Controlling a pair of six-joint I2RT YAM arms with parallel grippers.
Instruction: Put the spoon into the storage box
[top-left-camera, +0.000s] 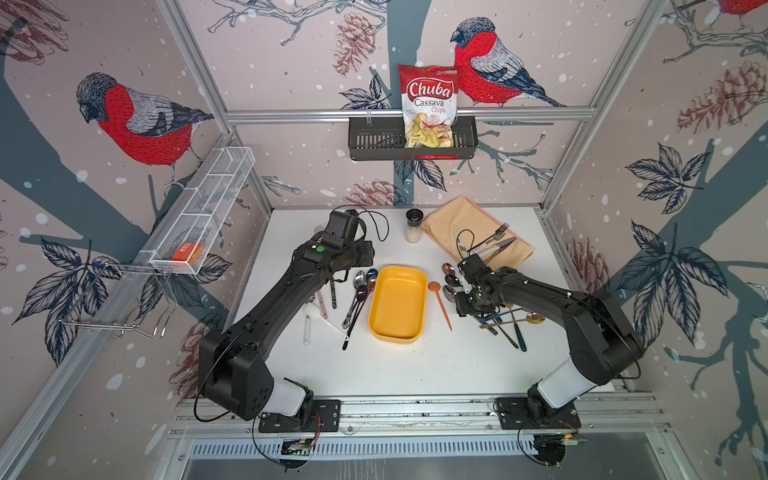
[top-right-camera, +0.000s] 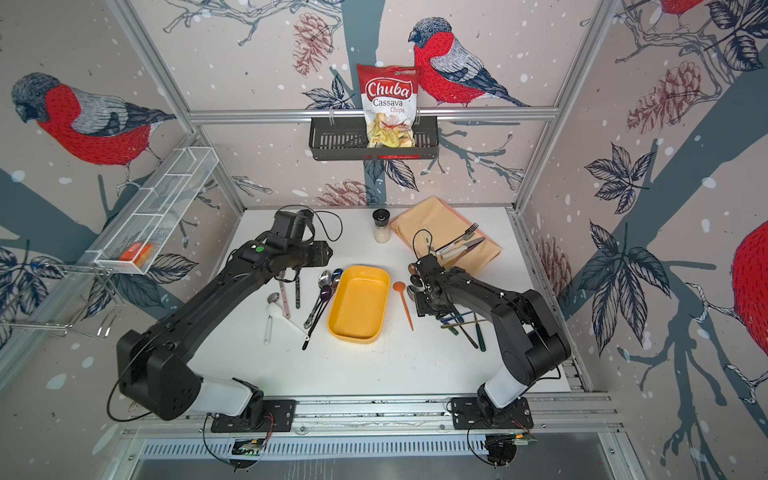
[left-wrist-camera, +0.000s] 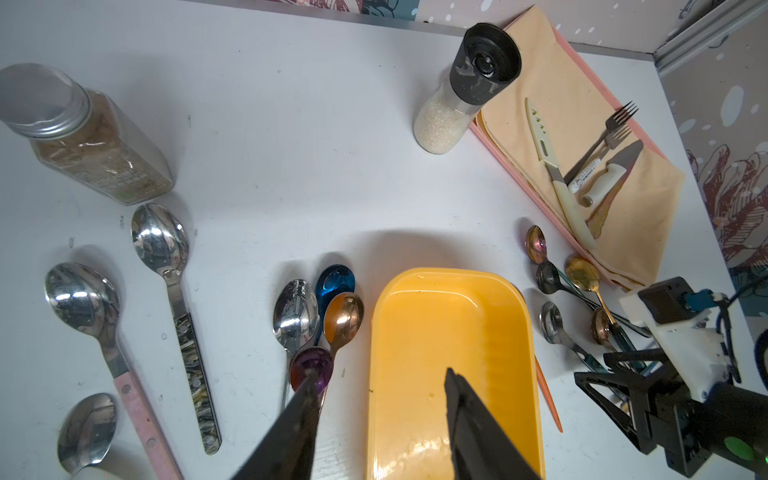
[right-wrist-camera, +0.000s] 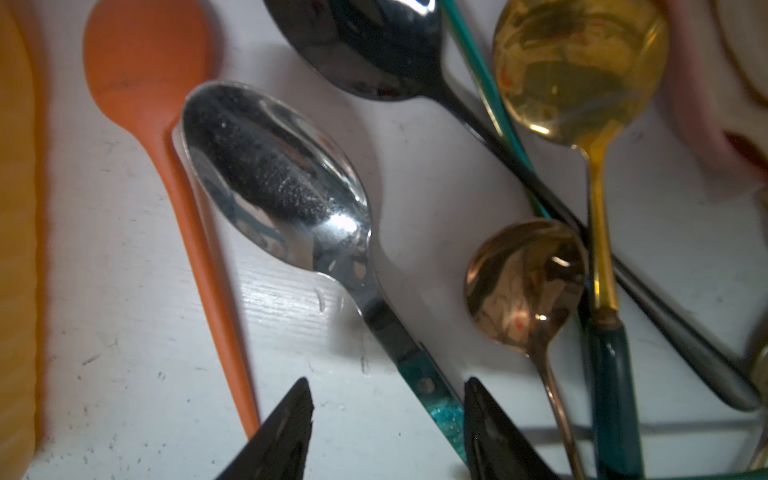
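Note:
The yellow storage box (top-left-camera: 397, 304) stands empty mid-table; its far part (left-wrist-camera: 448, 344) shows in the left wrist view. A steel spoon with a teal handle (right-wrist-camera: 280, 180) fills the middle of the right wrist view, bowl pointing up-left. My right gripper is over its handle, fingers apart; the handle runs near the right finger, and contact cannot be judged. Close left of that spoon lies an orange spoon (right-wrist-camera: 188, 184). My left gripper hangs open above the table, left of and partly over the box, with nothing between its fingers.
Several spoons (left-wrist-camera: 294, 312) lie left of the box. Dark, gold (right-wrist-camera: 580, 68) and copper (right-wrist-camera: 528, 284) spoons crowd the right side. A grinder (top-left-camera: 413, 225) and a cloth (top-left-camera: 456, 220) with cutlery are at the back. The front of the table is clear.

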